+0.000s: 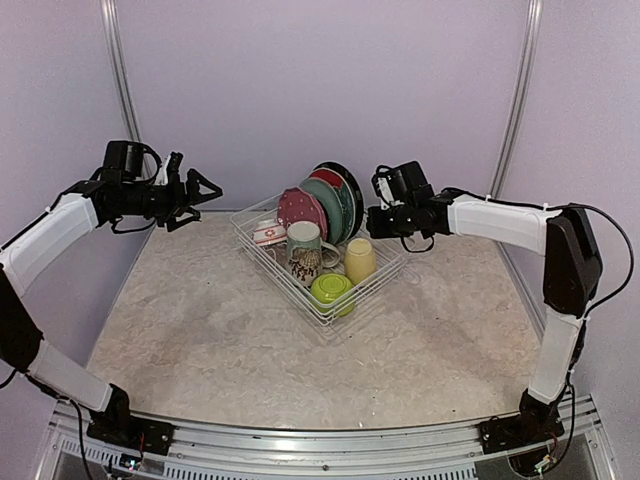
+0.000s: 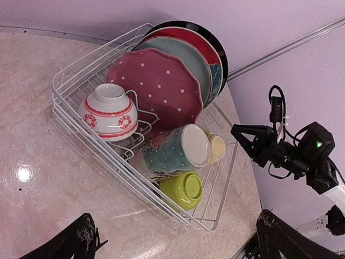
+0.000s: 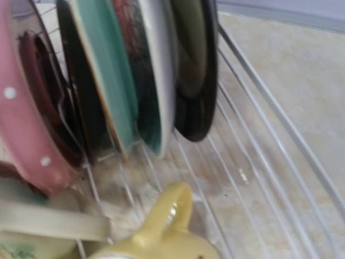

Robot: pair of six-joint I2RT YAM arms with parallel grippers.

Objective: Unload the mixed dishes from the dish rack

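The white wire dish rack [image 1: 318, 318] holds all the dishes. Upright plates fill its back, a pink dotted plate [image 2: 159, 89] foremost. In front are a white bowl with red pattern [image 2: 109, 113], a large patterned mug [image 1: 304, 255], a yellow cup [image 1: 360, 260] and a green bowl [image 1: 332, 290]. The cup's handle [image 3: 171, 208] shows low in the right wrist view. Just above and right of that cup is my right gripper [image 1: 374, 222], apart from it; how far its fingers are open is unclear. Left of the rack, my left gripper [image 1: 200, 208] stands open and empty.
A dark plate [image 3: 202, 102] stands outermost at the back of the rack, close to my right gripper. Table space [image 1: 220, 350] lies bare in front and on both sides. The back wall [image 1: 320, 90] rises close behind.
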